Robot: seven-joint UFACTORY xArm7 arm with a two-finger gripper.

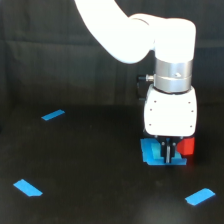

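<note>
My gripper (168, 158) points straight down at the right of the table, low over a blue patch or flat piece (150, 152). Just right of the fingers, a red object (186, 147) shows, partly covered by the gripper's white body. The dark fingers stand in front of the blue, and the space between them is too small and dark to read. Whether they touch the red object cannot be made out.
Blue tape strips lie on the black table: one far left (53, 115), one near left (28, 188) and one near right (200, 197). The table's left and middle are bare. A dark curtain (60, 60) hangs behind.
</note>
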